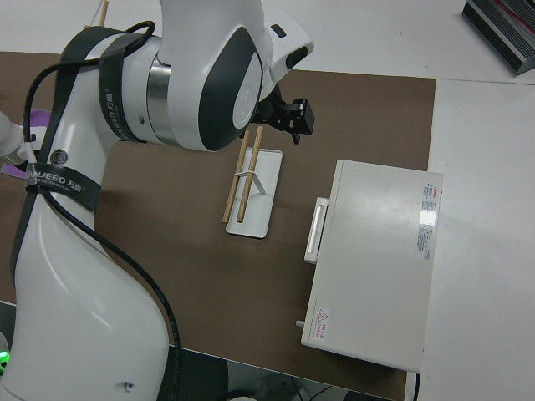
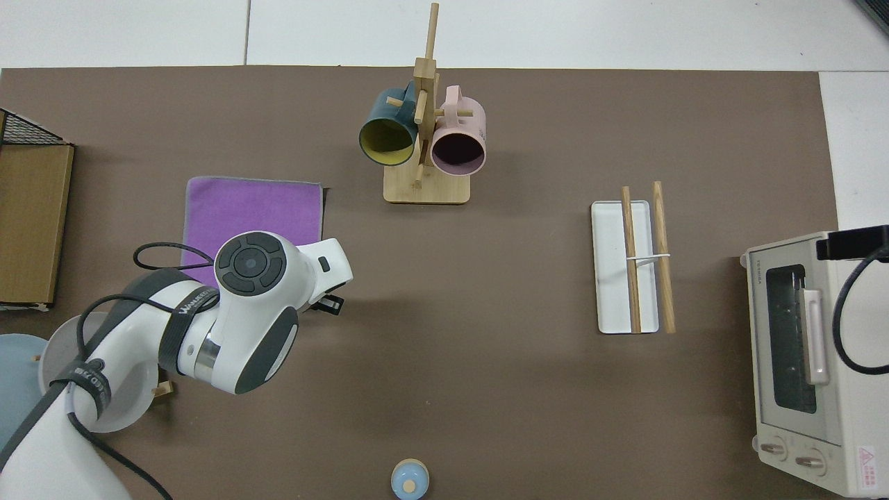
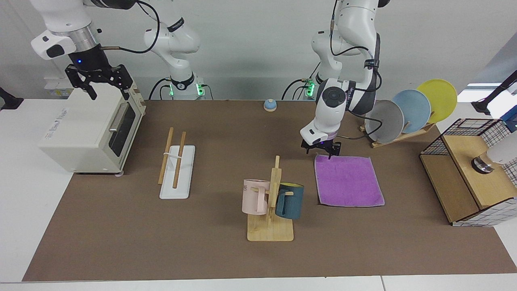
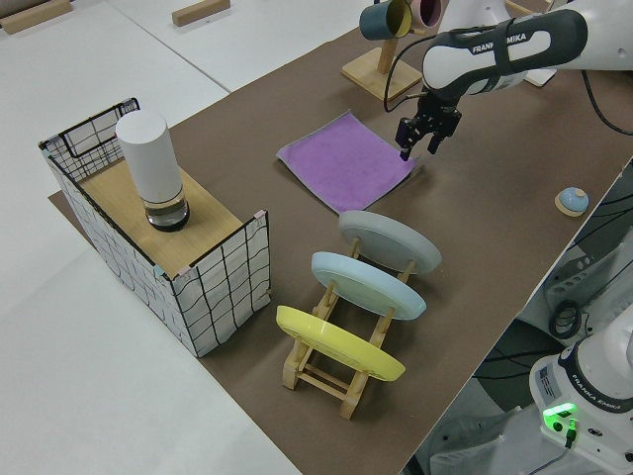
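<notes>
One arm (image 2: pixel 250 308) leans over the table from the lower left of the top view; its dark gripper (image 3: pixel 320 145) hangs beside a purple cloth (image 3: pixel 349 182), also seen in the right view (image 4: pixel 425 129), where its fingers point down. The other gripper (image 3: pixel 97 77) hangs above the white toaster oven (image 3: pixel 87 136). A wooden stand (image 2: pixel 425 187) holds a blue mug (image 2: pixel 387 137) and a pink mug (image 2: pixel 458 150). Whether either gripper is open is unclear.
A white board with two wooden rods (image 2: pixel 610 267), a small blue round object (image 2: pixel 409 480), a plate rack with grey, blue and yellow plates (image 4: pixel 341 346) and a wire-sided wooden shelf (image 2: pixel 33 217) surround a clear middle area.
</notes>
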